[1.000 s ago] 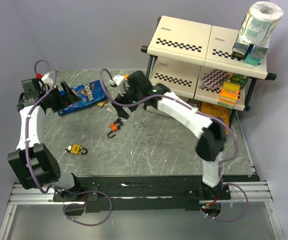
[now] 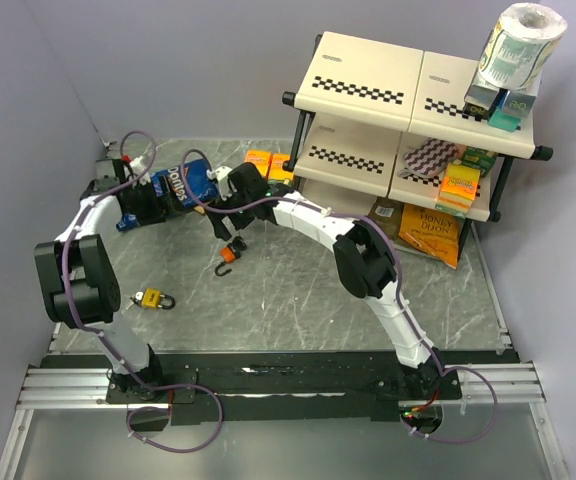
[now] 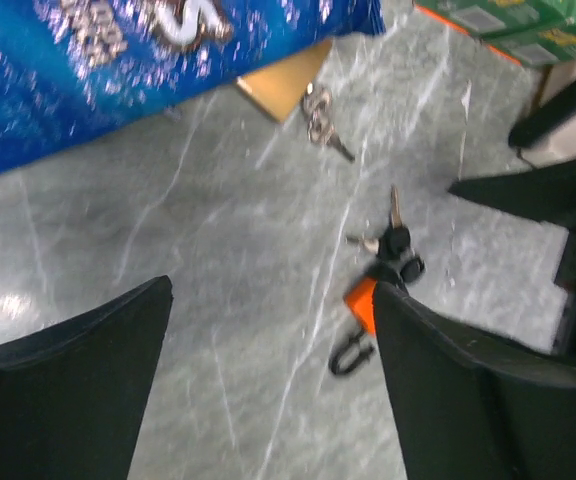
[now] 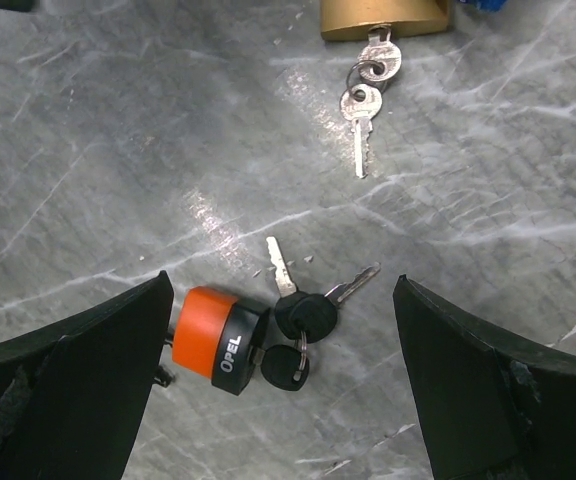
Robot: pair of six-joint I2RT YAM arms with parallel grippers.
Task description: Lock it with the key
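Below my right gripper, which stands open and empty, lies an orange and black OPEL padlock (image 4: pixel 218 338) with black-headed keys (image 4: pixel 308 314) attached at its end. Its hooked shackle (image 3: pixel 350 354) shows in the left wrist view. A brass padlock (image 4: pixel 383 20) with silver keys (image 4: pixel 362 115) lies farther up, partly tucked under a blue Doritos bag (image 3: pixel 148 75). My left gripper has its fingers apart with nothing between them, above bare floor left of the orange padlock. A yellow padlock (image 2: pixel 152 298) with keys lies at the front left.
The three-tier rack (image 2: pixel 358 75) stands at the right with packets on it. Yellow-orange boxes (image 2: pixel 258 163) lie by its left leg. Both arms are close together near the Doritos bag. The middle and front of the grey surface (image 2: pixel 338 310) are otherwise clear.
My right arm has shifted left. The padlocks have not moved.
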